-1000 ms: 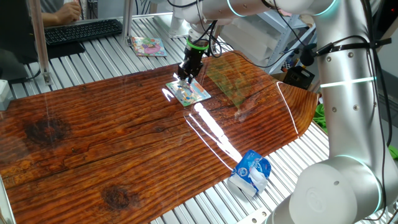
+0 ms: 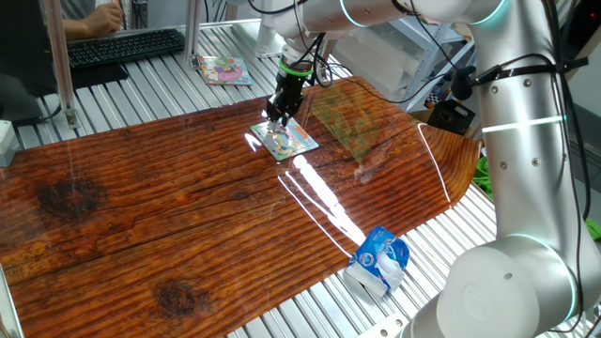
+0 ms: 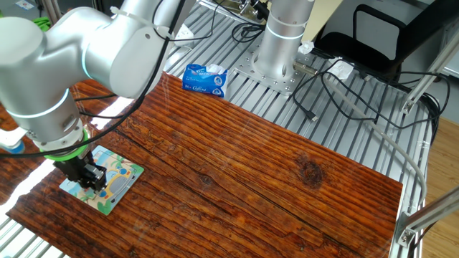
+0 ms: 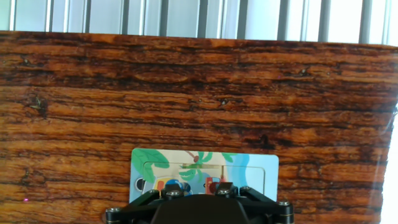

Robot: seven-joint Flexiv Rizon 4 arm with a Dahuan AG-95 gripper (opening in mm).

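Observation:
A flat, brightly printed board [image 4: 186, 158] with a beach and palm picture lies on the brown wooden tabletop. In the second exterior view the same board [image 3: 128, 188] sits at the left, partly covered by my gripper [image 3: 97, 183]. The black gripper points down over the board in the wrist view. Its fingertips [image 4: 174, 190] stand a little apart, close above small printed or inset car shapes [image 4: 213, 183]. The gripper's body hides the board's lower part, and whether anything is pinched between the fingers does not show.
A blue tissue pack [image 2: 381, 255] lies at the table's near edge, beside the arm's base. Another colourful board [image 2: 224, 69] rests on the slatted metal surface beyond, near a keyboard [image 2: 127, 49] and a person's hand [image 2: 101, 21]. Most of the wooden tabletop [image 3: 251, 183] is clear.
Over the last second the gripper has shifted very slightly over the board. The board and everything else keep their places.

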